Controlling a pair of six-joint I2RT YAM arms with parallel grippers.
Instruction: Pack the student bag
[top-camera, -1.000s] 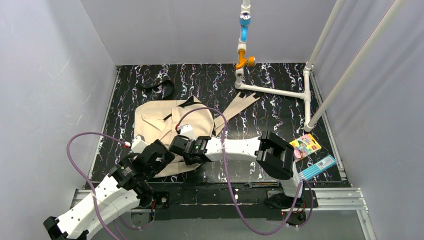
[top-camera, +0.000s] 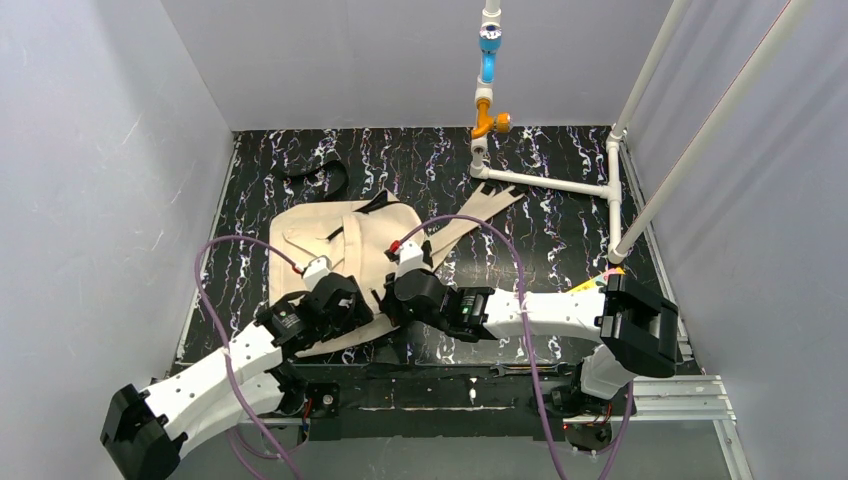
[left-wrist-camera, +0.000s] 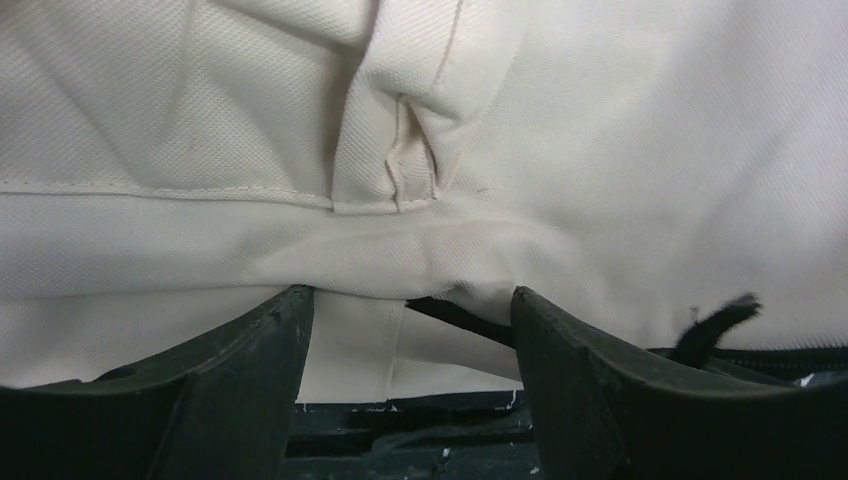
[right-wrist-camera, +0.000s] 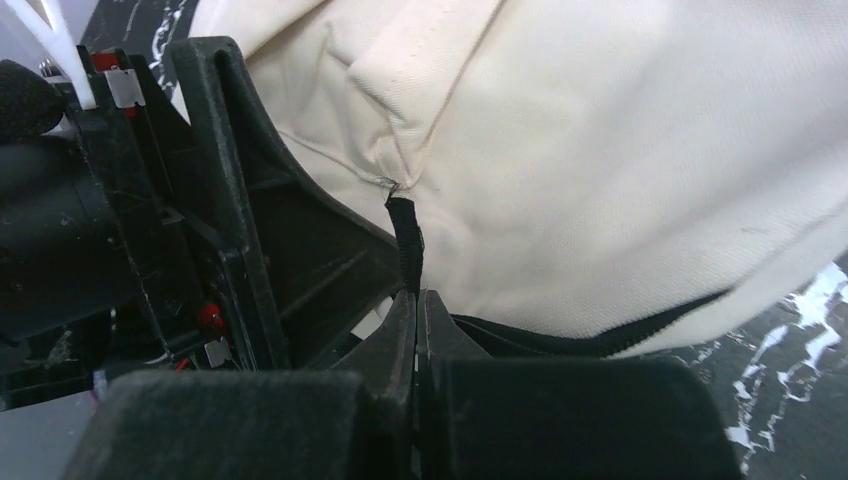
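Observation:
A cream bag (top-camera: 345, 240) lies flat at the table's left half. Above its front edge, my left gripper stands part open. Its fingers straddle a fold of the cloth, with no clear grip on it. A black zipper (left-wrist-camera: 785, 358) runs along this edge, and a black pull strip (left-wrist-camera: 720, 322) sticks up beside the right finger. My right gripper is shut just to the right of the left one. In the right wrist view the black strip (right-wrist-camera: 406, 235) rises from its fingertips; whether they pinch it is unclear.
A yellow box (top-camera: 597, 281) at the right is mostly hidden behind my right arm. White pipes (top-camera: 550, 182) stand at the back right. Bag straps (top-camera: 480, 212) spread right of the bag; the table's middle is clear behind the right arm.
My right gripper has moved right along the bag's front edge, its arm now covering the blue pack and most of the yellow box. The left gripper has moved right, close beside it.

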